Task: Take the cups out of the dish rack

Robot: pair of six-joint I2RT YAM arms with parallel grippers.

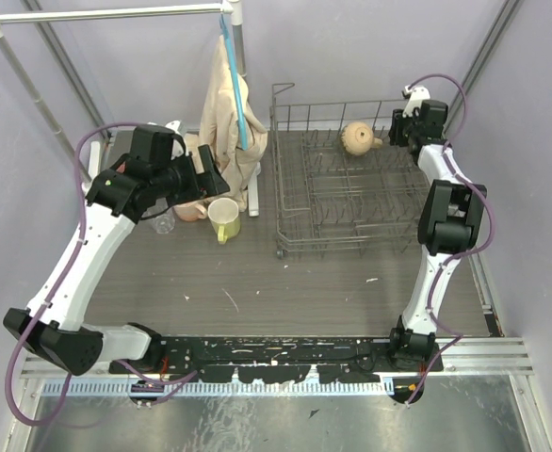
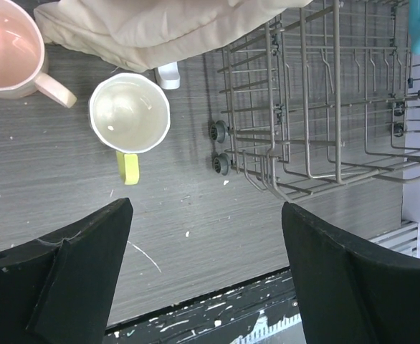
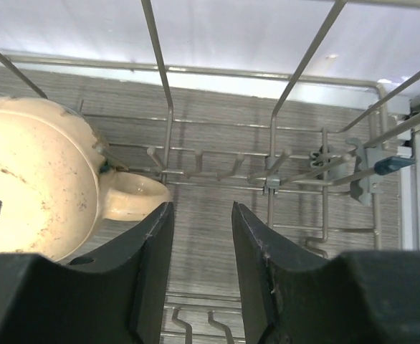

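Note:
A cream cup (image 1: 359,137) lies in the back of the wire dish rack (image 1: 279,207), its handle (image 3: 131,201) pointing right. My right gripper stands open just right of that handle, nothing between its fingers. Outside the rack, on the left, a yellow-green cup (image 1: 224,219) and a pink cup (image 2: 6,54) stand on the floor. My left gripper hovers open above them, empty. In the top view, a clear glass (image 1: 161,222) is partly hidden by the left arm.
A cream cloth (image 1: 229,141) with a blue strip (image 1: 237,94) hangs from a white frame (image 1: 106,15) beside the rack's left side. The floor in front of the cups and rack is clear. Walls enclose the back and right.

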